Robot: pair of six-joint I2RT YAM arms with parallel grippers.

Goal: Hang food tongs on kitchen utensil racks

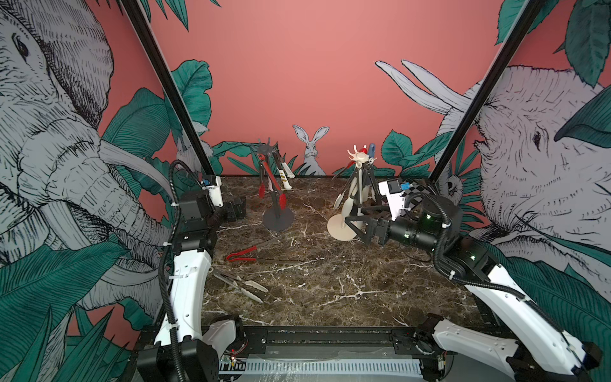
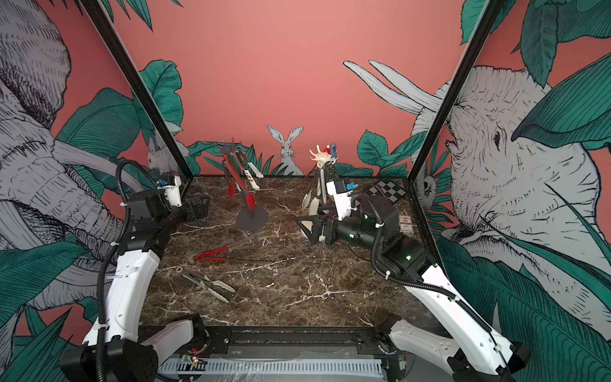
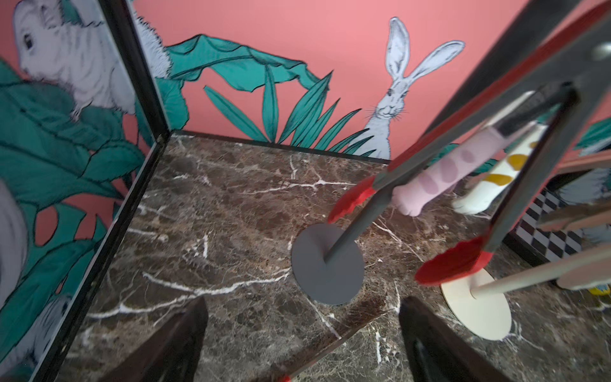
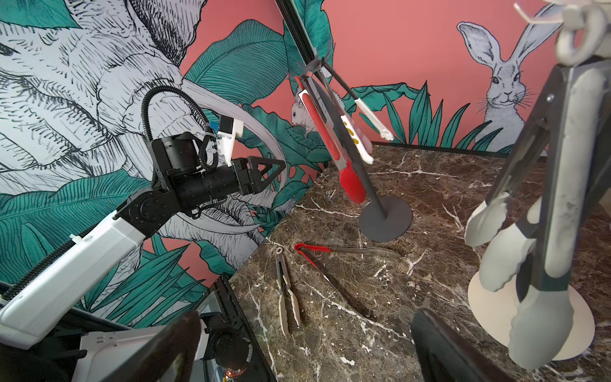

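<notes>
The grey rack [image 1: 277, 217] holds hanging red tongs [image 3: 445, 261] and cat-paw tongs [image 3: 432, 175]. My left gripper [image 1: 239, 208] is open just left of it, with nothing held. The cream rack [image 4: 483, 293] holds pale tongs [image 4: 541, 324]; my right gripper [image 2: 308, 228] stands open in front of it, holding nothing. On the table at front left lie red-handled tongs [image 4: 324, 248] and, nearer, pale tongs [image 4: 287, 293].
A checkerboard board [image 2: 387, 191] lies at the back right, behind my right arm. The front middle of the marble table [image 1: 343, 286] is clear.
</notes>
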